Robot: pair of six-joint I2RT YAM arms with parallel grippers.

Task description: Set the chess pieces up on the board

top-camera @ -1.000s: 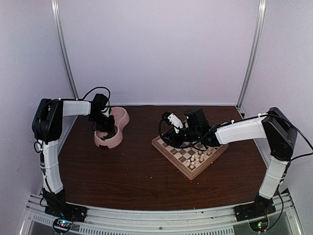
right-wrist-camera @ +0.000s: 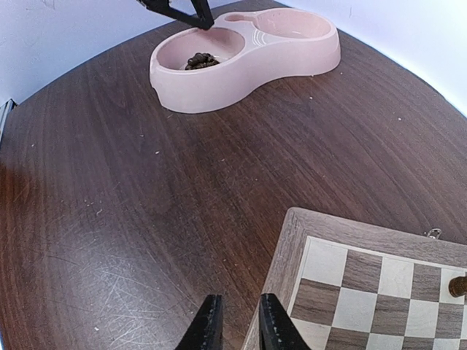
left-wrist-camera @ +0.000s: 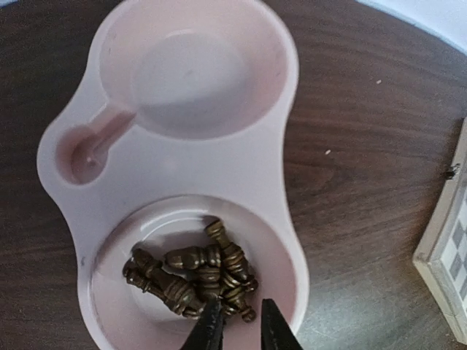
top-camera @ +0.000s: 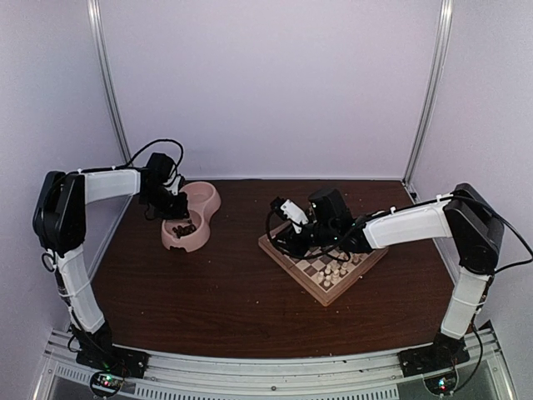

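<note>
Several dark brown chess pieces (left-wrist-camera: 193,270) lie heaped in the near bowl of the pink double bowl (left-wrist-camera: 219,164). Over that bowl my left gripper points down, its fingertips a small way apart. Whether a piece is held between them is unclear against the heap. The chess board (top-camera: 312,285) carries pale pieces (top-camera: 333,271) along its near right side; my right arm covers much of the rest. In the right wrist view one dark piece (right-wrist-camera: 457,286) stands on a square by the frame's edge. My right gripper is partly open and empty, by the board's left corner.
Bare dark table (top-camera: 225,300) lies between the bowl and the board. The bowl's far compartment (left-wrist-camera: 193,80) is empty. A small metal clasp (right-wrist-camera: 434,233) sticks out of the board's side. White walls close off the back and sides.
The right gripper has shifted only slightly over the board.
</note>
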